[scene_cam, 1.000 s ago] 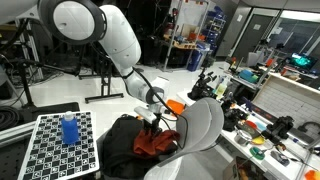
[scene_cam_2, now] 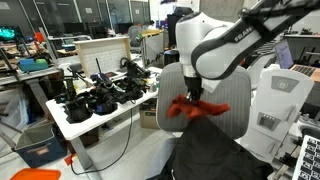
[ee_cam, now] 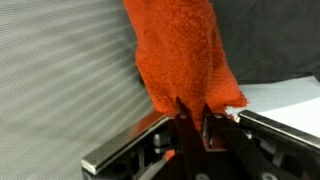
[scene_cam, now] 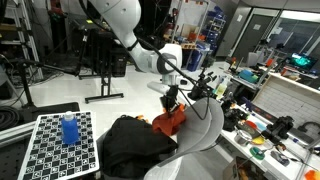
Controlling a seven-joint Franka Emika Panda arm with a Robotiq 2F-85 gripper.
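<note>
An orange-red cloth (scene_cam: 168,122) hangs bunched from my gripper (scene_cam: 172,104), just in front of the grey chair back. The wrist view has the cloth (ee_cam: 180,55) gathered between the fingers, and the gripper is shut on it. Seen from the other side, the cloth (scene_cam_2: 198,106) spreads out sideways beneath the gripper (scene_cam_2: 195,92), above a black cloth (scene_cam_2: 205,150). That black cloth (scene_cam: 130,145) lies crumpled over the chair seat.
The grey chair back (scene_cam: 203,125) stands close beside the gripper. A blue bottle (scene_cam: 70,128) rests on a checkered board (scene_cam: 50,155). A cluttered white table (scene_cam_2: 100,115) and an orange bin (scene_cam_2: 40,150) stand farther off.
The gripper has risen and shifted right toward the chair back, lifting the red cloth off the black cloth. An orange item behind it is now hidden by the arm.
</note>
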